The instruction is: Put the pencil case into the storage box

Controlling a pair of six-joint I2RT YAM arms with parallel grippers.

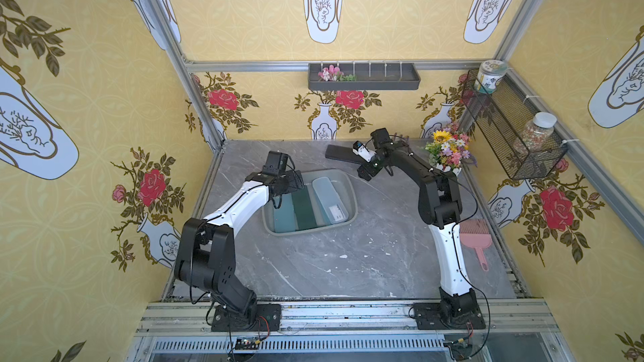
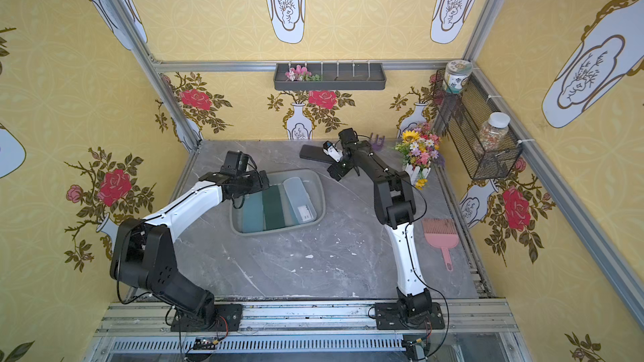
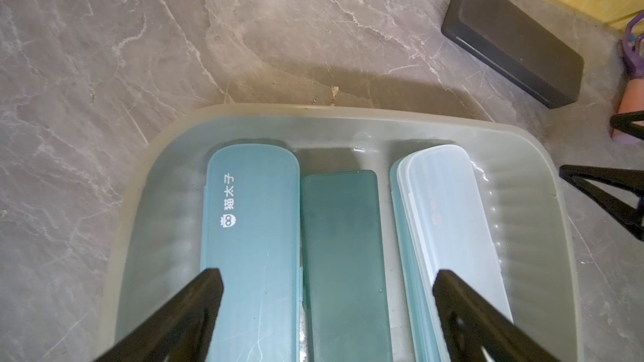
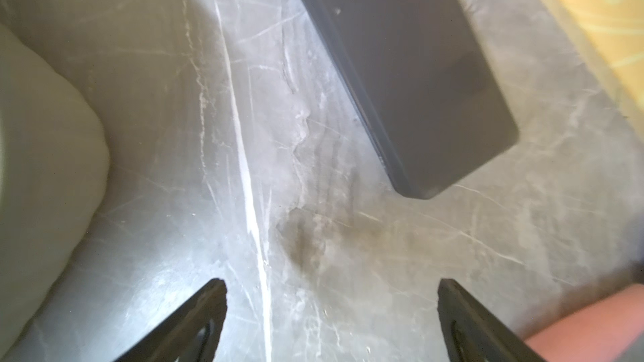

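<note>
Inside the grey storage box [image 1: 352, 194] lie three pencil cases side by side: a teal one [image 3: 251, 228], a dark green one [image 3: 342, 241] and a pale blue one [image 3: 456, 214]. Above the box's left part, my left gripper is open and empty. A dark grey oblong case [image 4: 409, 67] rests on the table behind the box, near the back wall. My right gripper stands open beside its right end, over bare table, with nothing between its fingers.
A purple fork with a pink handle [image 3: 629, 104] lies right of the dark case. The flower pot [image 1: 448, 151] stands at the back right, a pink dustpan [image 1: 476, 238] along the right edge. The table front is clear.
</note>
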